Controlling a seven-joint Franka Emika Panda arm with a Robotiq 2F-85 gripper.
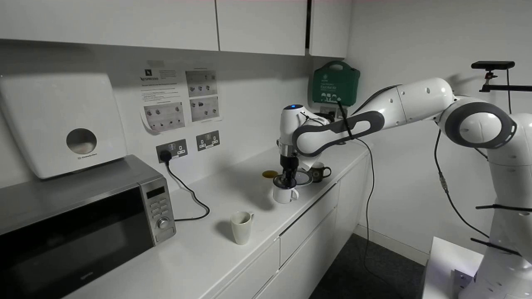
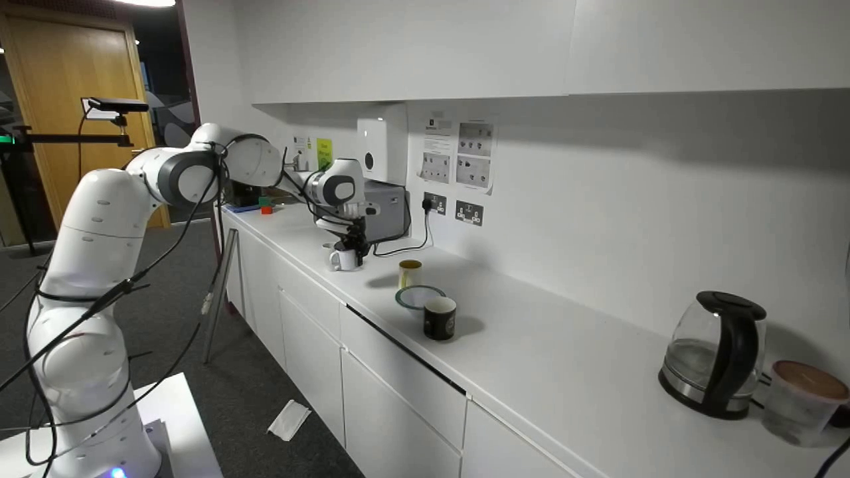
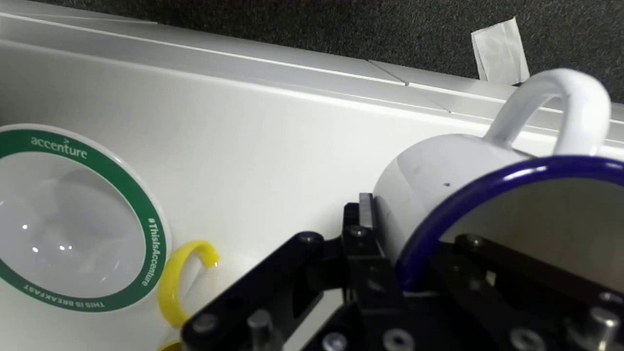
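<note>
My gripper is shut on the wall of a white mug with a dark blue rim. In the wrist view, one black finger presses the outside of this mug while the other goes over the rim to the inside. The mug's handle points toward the counter's front edge. Seen from the other side, the mug hangs at the gripper close over the counter; whether its base touches cannot be told.
A green-rimmed bowl, a yellow-lined mug and a black mug stand grouped nearby. A tall white mug stands toward the microwave. The kettle is far along the counter; the counter between it and the black mug is free.
</note>
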